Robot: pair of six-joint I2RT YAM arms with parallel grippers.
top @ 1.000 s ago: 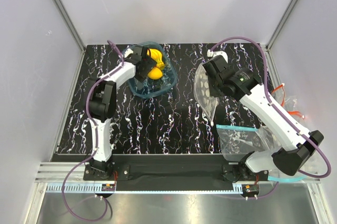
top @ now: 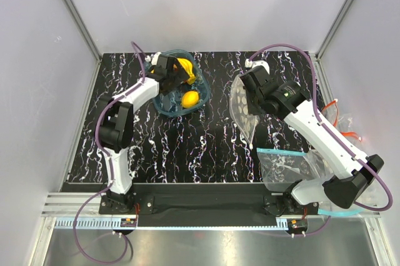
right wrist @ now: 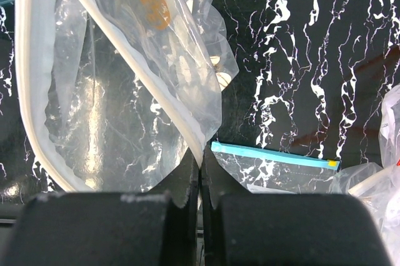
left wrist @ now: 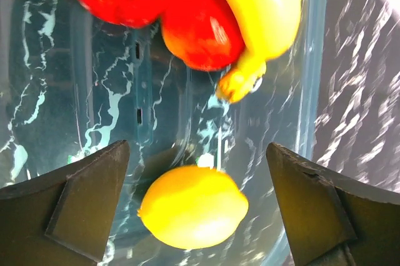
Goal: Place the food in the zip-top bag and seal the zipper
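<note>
My left gripper is open over the blue bin (top: 206,96), nothing held between its fingers. A yellow lemon (left wrist: 192,207) lies loose on the bin floor, below and between the fingertips in the left wrist view. Farther up in that view are a yellow banana (left wrist: 265,4) and two red items (left wrist: 203,22), side by side. My right gripper is shut on the rim of a clear zip top bag (right wrist: 119,35), which gapes open to the left of the fingers. In the top view the bag (top: 239,105) hangs beside the right gripper.
Another clear bag with a blue zipper (right wrist: 275,155) lies flat at the front right. More crumpled bags with orange parts (top: 350,135) lie along the right edge. The dark patterned table (top: 200,147) between the bin and the held bag is clear.
Inside the bin, the lemon has shifted toward the front and slightly right. The left arm has moved a little above it. My right arm and the bag are still.
</note>
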